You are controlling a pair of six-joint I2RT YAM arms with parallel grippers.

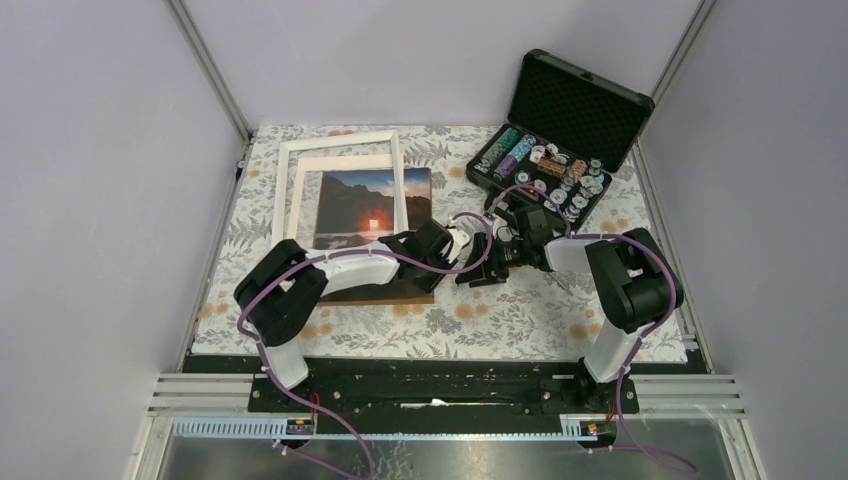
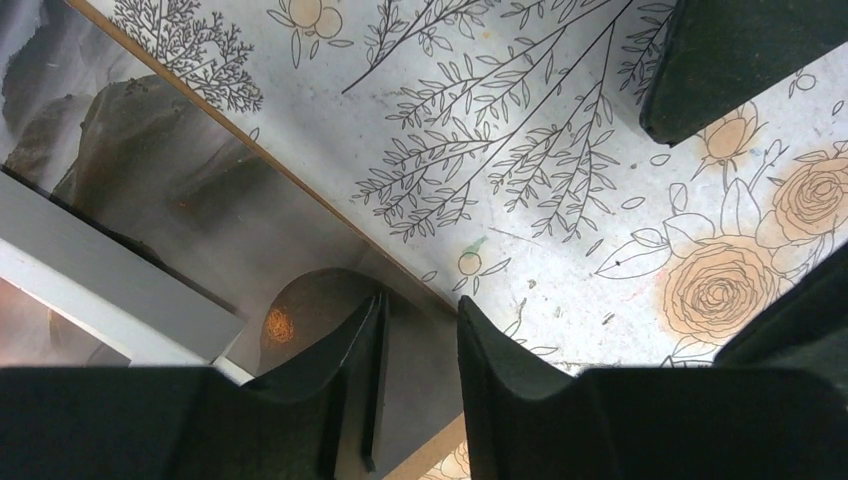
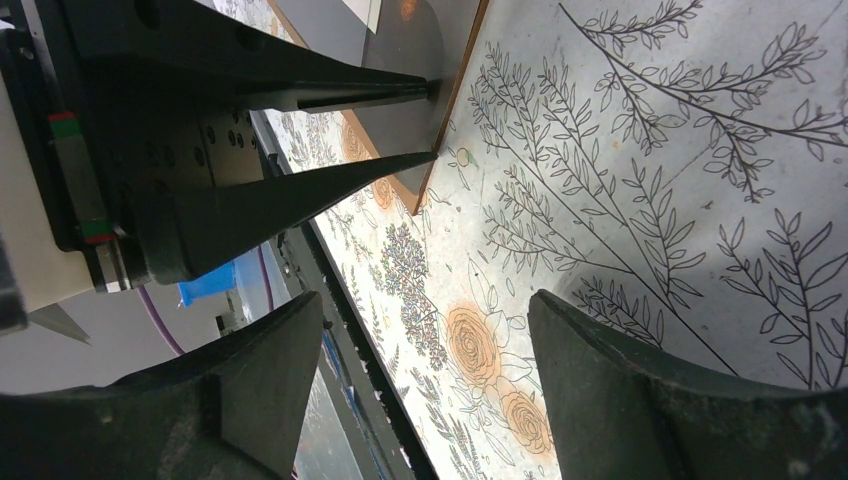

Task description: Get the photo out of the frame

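Note:
The sunset photo [image 1: 350,208] lies flat on the patterned table, its right strip sticking out past the white frame [image 1: 282,190]. A cream inner border [image 1: 298,195] shows inside the frame. My left gripper is over the photo's near right corner, its two fingers apart; the photo's edge [image 2: 330,207] runs past the fingertips. In the right wrist view, the left fingers [image 3: 390,165] straddle that corner region; whether they touch it I cannot tell. My right gripper stands open over bare table, right of the photo, with nothing between its fingers.
An open black case [image 1: 583,90] with poker chips stands at the back right, behind my right arm. Both grippers are close together. Free table lies at the front right and along the front edge.

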